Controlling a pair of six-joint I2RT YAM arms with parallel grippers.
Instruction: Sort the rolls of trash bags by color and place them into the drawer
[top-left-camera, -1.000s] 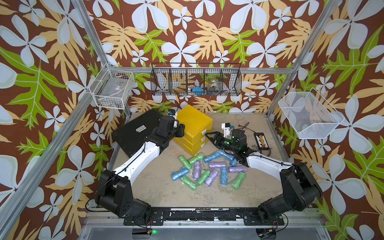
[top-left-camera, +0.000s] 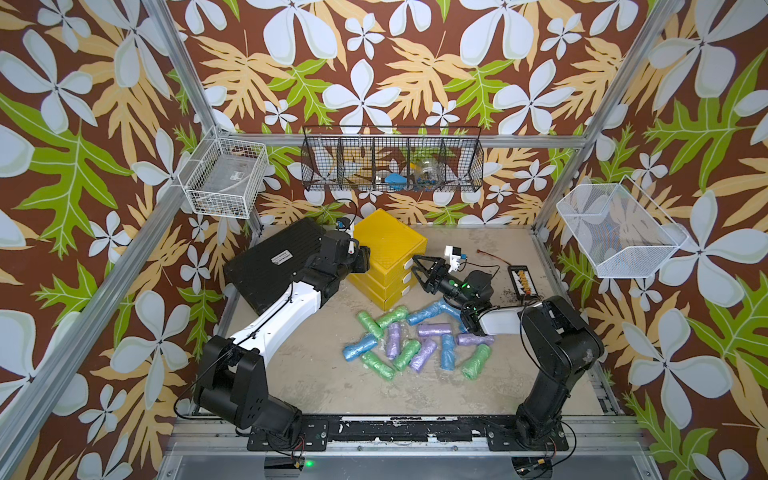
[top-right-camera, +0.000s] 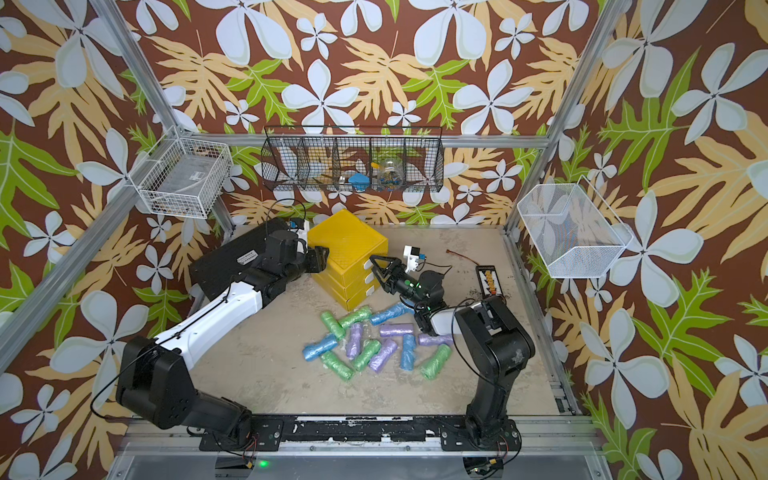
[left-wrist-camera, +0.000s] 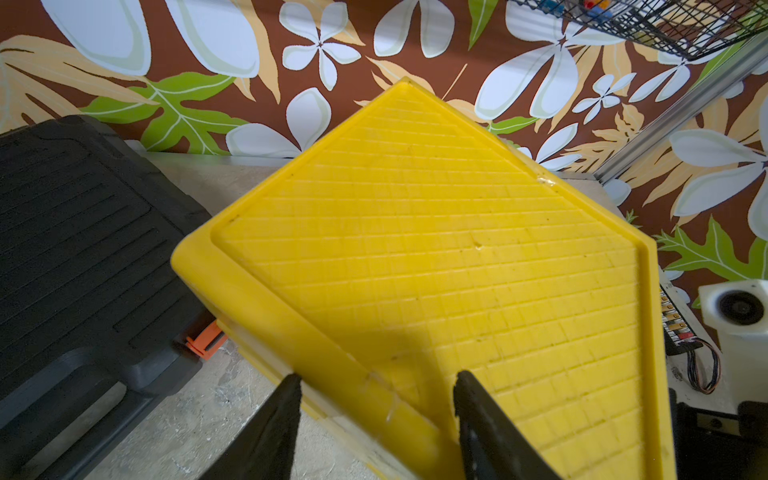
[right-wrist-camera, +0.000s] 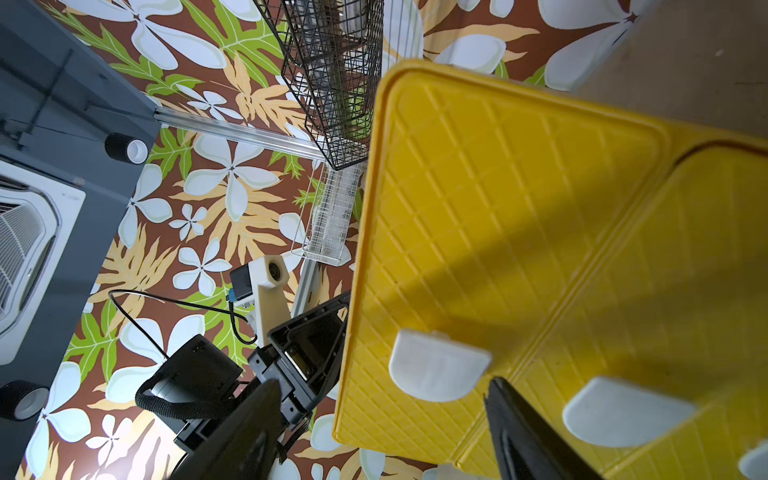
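Observation:
A stack of yellow drawers (top-left-camera: 384, 240) with white handles (right-wrist-camera: 438, 364) stands at mid-table. My open left gripper is at the top drawer's left upper rim (left-wrist-camera: 320, 336), one finger on either side of it. At the drawer fronts, my right gripper stands open around the height of the top handle, with nothing visible held. Green rolls (top-left-camera: 406, 354), blue rolls (top-left-camera: 446, 352) and purple rolls (top-left-camera: 434, 329) of trash bags lie loose in front of the stack, some partly hidden by the right arm.
A black case (top-left-camera: 264, 272) lies left of the stack. A black tray (top-left-camera: 524, 284) with small items and cables is at the right. Wire baskets (top-left-camera: 320, 160) hang on the back and side rails. Bare table shows along the front.
My right arm has shifted leftward and reangled, its elbow rising and its gripper moving slightly up toward the top of the drawer fronts. The left arm is nearly still.

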